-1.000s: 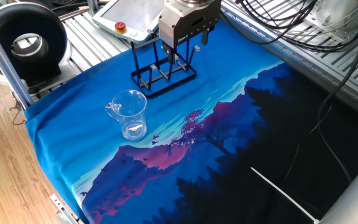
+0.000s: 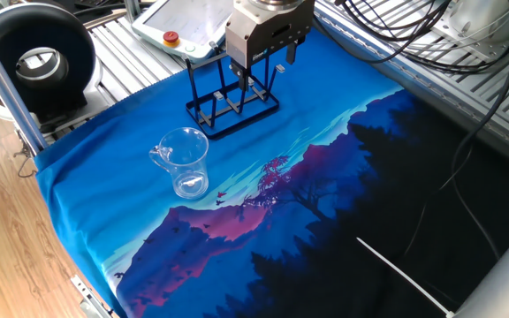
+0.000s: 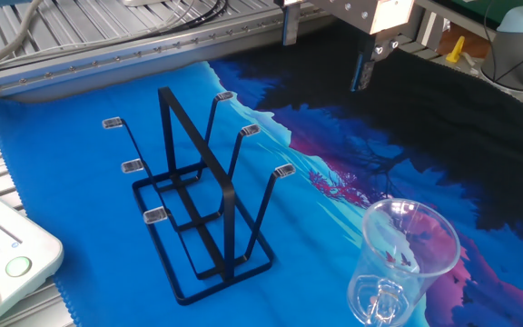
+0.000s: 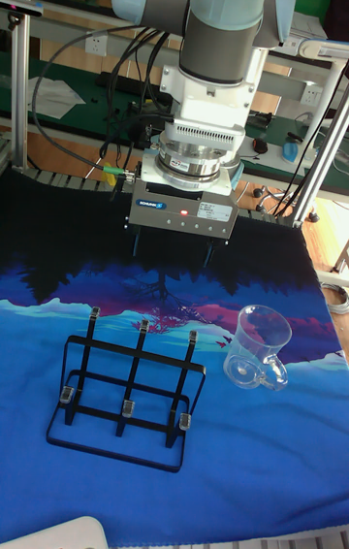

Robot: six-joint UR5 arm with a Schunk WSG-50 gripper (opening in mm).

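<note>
A clear cup with a handle [image 2: 185,161] stands upright on the printed cloth, left of the black wire rack [image 2: 253,121]. The exterior view 2 shows the cup [image 3: 390,263] at lower right, apart from the rack [image 3: 229,227]. In the exterior view 3 its handle points toward the lower right of the cup [image 4: 254,347]. My gripper [image 3: 324,64] hangs above the cloth with its two fingers wide apart and nothing between them. The exterior view 3 places the gripper [image 4: 170,258] beyond the rack [image 4: 124,409], touching neither it nor the cup.
A tablet-like controller with a red button [image 2: 171,38] lies at the cloth's edge near the rack. Black cables [image 2: 467,146] hang at the right in the exterior view 1. The dark part of the cloth [image 2: 396,203] is largely clear, though a thin white strip juts in front of it in the exterior view 1.
</note>
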